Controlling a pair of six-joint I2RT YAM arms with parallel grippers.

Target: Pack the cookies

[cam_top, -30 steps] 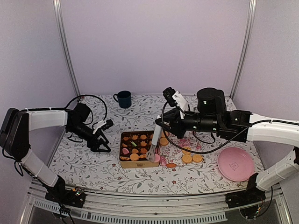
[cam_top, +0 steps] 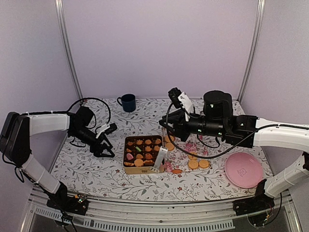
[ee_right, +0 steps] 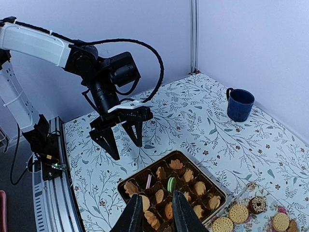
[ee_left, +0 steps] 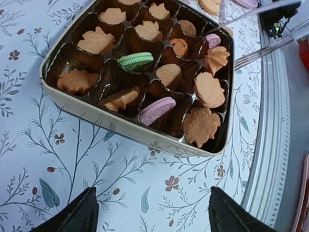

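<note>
The cookie box has a compartment tray holding tan, pink and green cookies. My left gripper stands open over the cloth left of the box, nothing between its fingers. My right gripper is raised over the box's right side; a pale, flat tool hangs from around it toward the box's right end. In the right wrist view its two dark fingertips show apart over the box. Whether anything is held between them is hard to tell.
Loose cookies lie right of the box, some on a clear tray. A pink plate is at the front right. A blue mug stands at the back. The cloth left and front of the box is clear.
The pale tool has shifted slightly frontward at its lower end, over the box's front edge. The left arm has not moved.
</note>
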